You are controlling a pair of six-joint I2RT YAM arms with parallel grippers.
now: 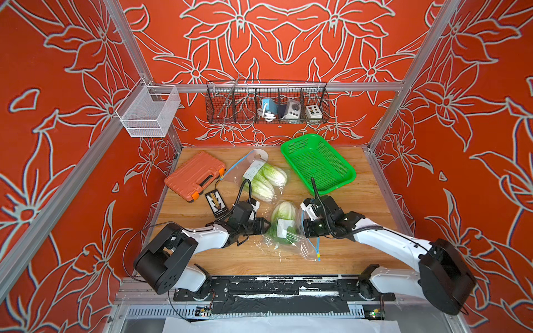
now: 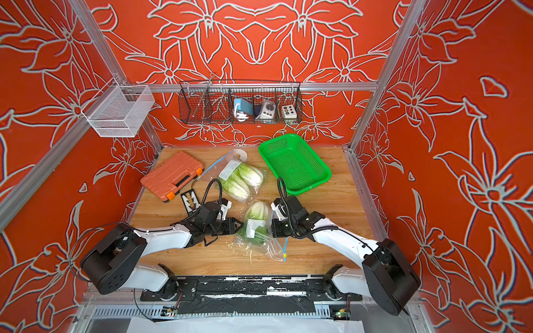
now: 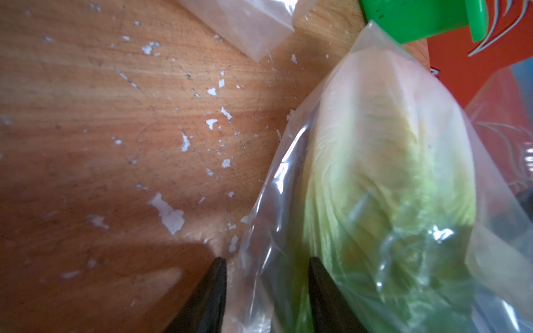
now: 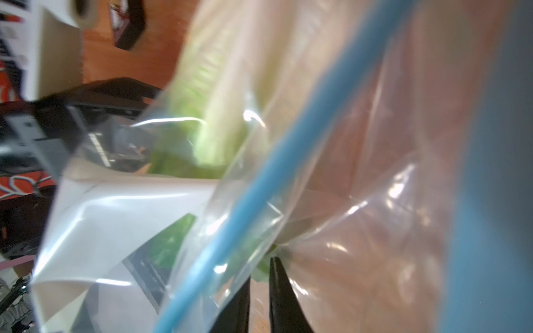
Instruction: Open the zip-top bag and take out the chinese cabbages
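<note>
A zip bag with one cabbage (image 1: pixel 286 216) lies between my grippers, its blue zipper strip (image 4: pixel 277 166) crossing the right wrist view. My left gripper has its fingers apart at the bag's left edge, beside the cabbage (image 3: pixel 388 166); whether film lies between them is unclear. My right gripper is inside or against the loose plastic at the bag's right side, fingers slightly apart, its grip on the film unclear. A second bag with cabbages (image 1: pixel 265 180) lies behind.
A green basket (image 1: pixel 317 161) stands at back right. An orange case (image 1: pixel 191 172) and a small black box (image 1: pixel 216 202) lie at left. Wire baskets (image 1: pixel 266 102) hang on the back wall. The table's right part is fairly clear.
</note>
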